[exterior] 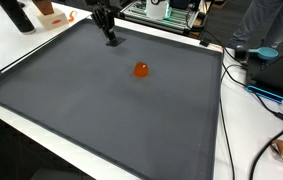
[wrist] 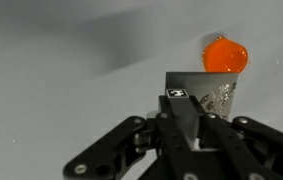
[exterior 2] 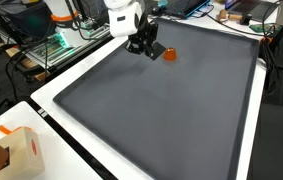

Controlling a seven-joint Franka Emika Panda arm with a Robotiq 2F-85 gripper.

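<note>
In the wrist view my gripper is shut on a thin, grey, square-edged piece (wrist: 199, 79) with a shiny, speckled side. What it is cannot be told. In exterior view 2 the same piece (exterior 2: 157, 49) shows as a dark square at the tip of my gripper (exterior 2: 147, 47). Exterior view 1 has my gripper (exterior: 109, 33) at the far edge of the grey board, the dark piece (exterior: 115, 41) low over the surface. A small orange, round-looking object (wrist: 224, 56) lies apart from my gripper on the board, nearer the camera than the piece and to its right.
Most of the grey board (exterior: 111, 95) is clear. Its dark border (exterior: 56, 129) runs around it. Beyond the far left corner stand several containers, among them an orange-topped one (exterior: 53, 17). A dark device with cables (exterior: 276, 75) sits off the right side.
</note>
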